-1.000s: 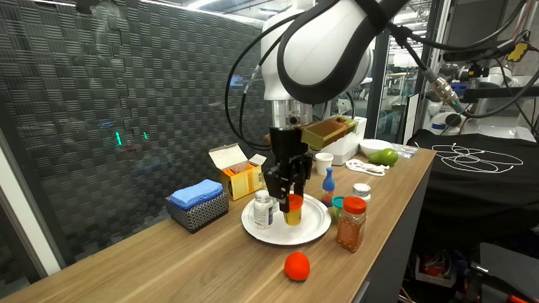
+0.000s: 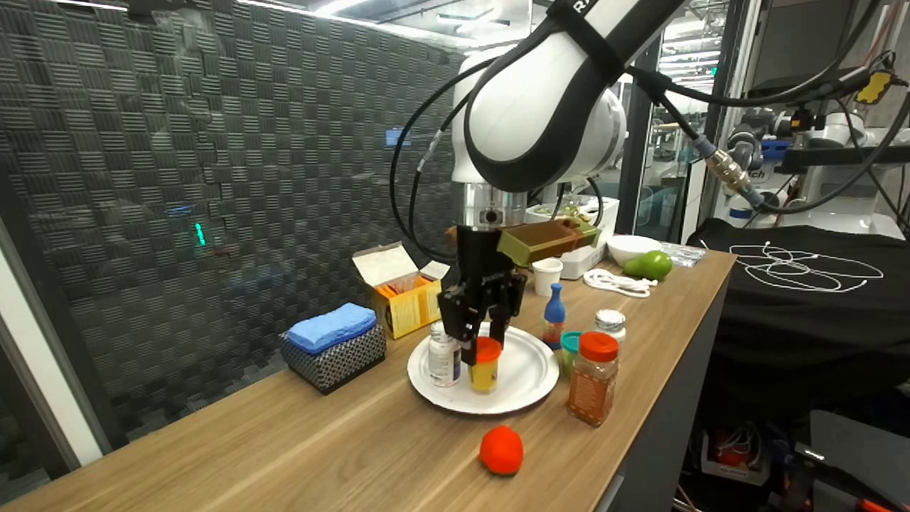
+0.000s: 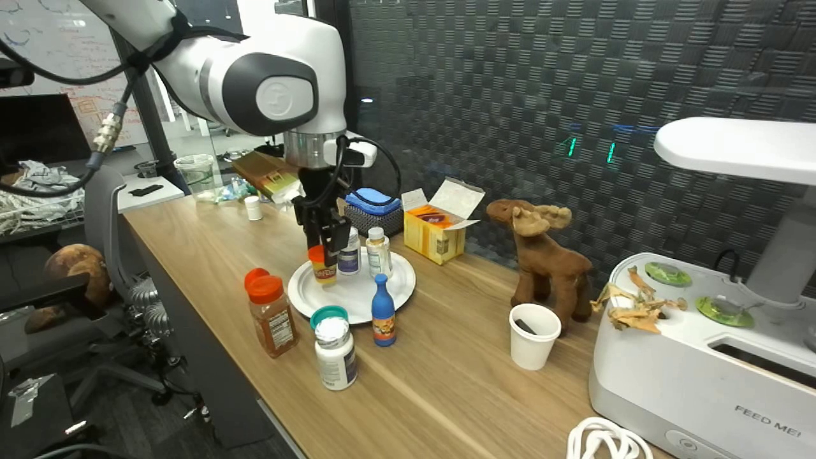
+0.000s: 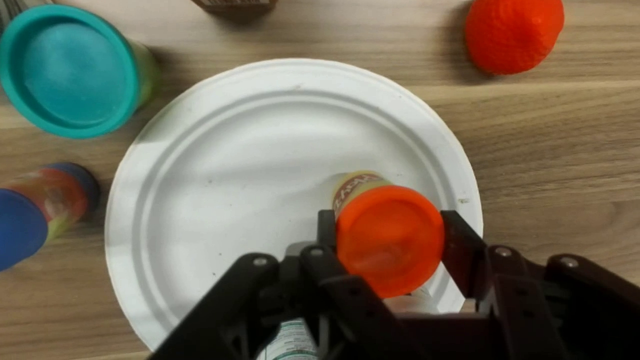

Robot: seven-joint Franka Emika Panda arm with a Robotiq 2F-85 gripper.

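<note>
A yellow Play-Doh tub with an orange lid [image 4: 390, 240] is between the two fingers of my gripper, which is shut on the lid. In exterior view 1 the tub [image 2: 483, 368] is upright, low over or on the white plate [image 2: 529, 375]; whether its base touches cannot be told. A white pill bottle [image 2: 443, 358] stands on the plate just left of it. Behind, a second pill bottle [image 3: 378, 252] also stands on the plate. My fingers partly cover the plate's near edge in the wrist view.
Beside the plate are a teal-lidded tub [image 4: 69, 72], a blue bottle [image 3: 383, 312], a spice jar [image 2: 593, 380] and another white bottle [image 3: 335, 356]. An orange-red object [image 2: 501, 449] lies in front. A black box with blue cloth [image 2: 333, 345] stands left. Table front left is clear.
My gripper and the tub have shifted a little left and slightly lower in exterior view 1, toward the pill bottle. The other objects have stayed put.
</note>
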